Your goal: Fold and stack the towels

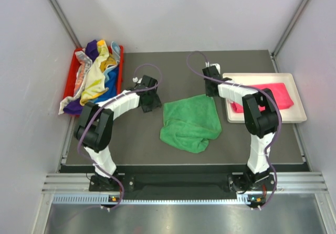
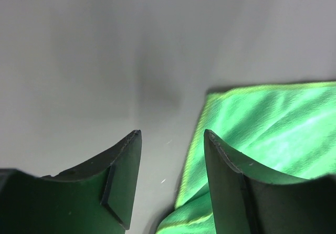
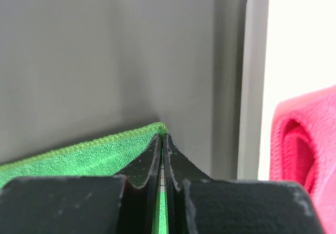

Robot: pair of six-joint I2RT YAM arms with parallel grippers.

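A green towel (image 1: 190,124) lies spread on the grey table, its lower part bunched. My left gripper (image 1: 152,104) is open above its upper-left side; in the left wrist view the open fingers (image 2: 118,181) are near the towel's corner, with nothing between them. My right gripper is shut on the green towel's upper-right corner, beside the white tray. A folded pink towel (image 1: 273,95) lies in that tray (image 1: 296,113). Several loose towels (image 1: 94,79) fill a red basket at the back left.
The red basket (image 1: 72,71) stands left of my left arm, and the white tray sits under and beside my right arm. Bare table (image 1: 163,71) shows behind the green towel and in front of it.
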